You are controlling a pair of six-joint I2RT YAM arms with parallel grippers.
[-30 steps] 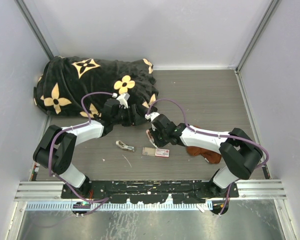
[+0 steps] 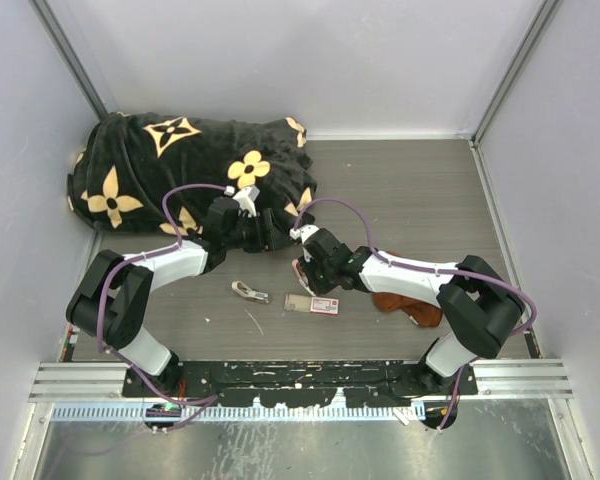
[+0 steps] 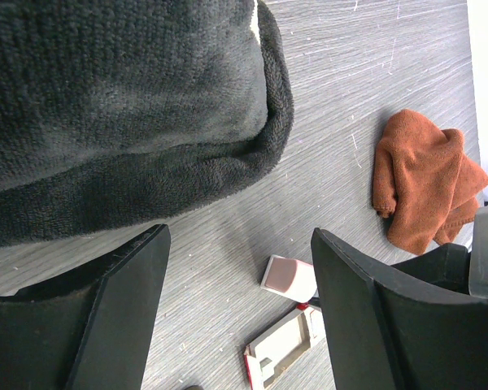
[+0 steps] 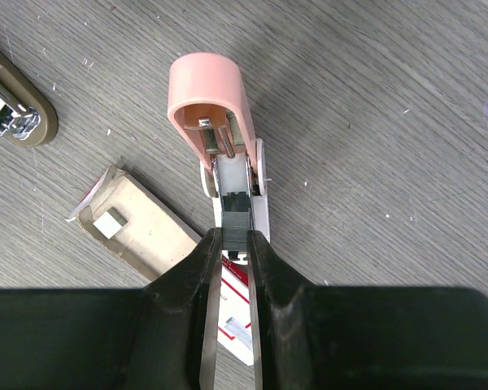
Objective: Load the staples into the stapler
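In the right wrist view the pink-and-white stapler (image 4: 210, 89) stands with its top swung up and its channel laid bare. My right gripper is shut on a small grey staple strip (image 4: 237, 219), which sits at the channel, over its near part; whether it rests fully inside cannot be made out. Beside the stapler lies the opened staple box (image 4: 150, 223), with a small staple piece (image 4: 110, 222) in its tray. My left gripper hangs open near the dark blanket, nothing between its fingers, away from the stapler.
A second, brown stapler (image 2: 250, 292) lies left of the box. The dark flowered blanket (image 2: 205, 155) fills the back left, and a brown cloth (image 2: 408, 304) lies under the right arm. The table's back right is clear.
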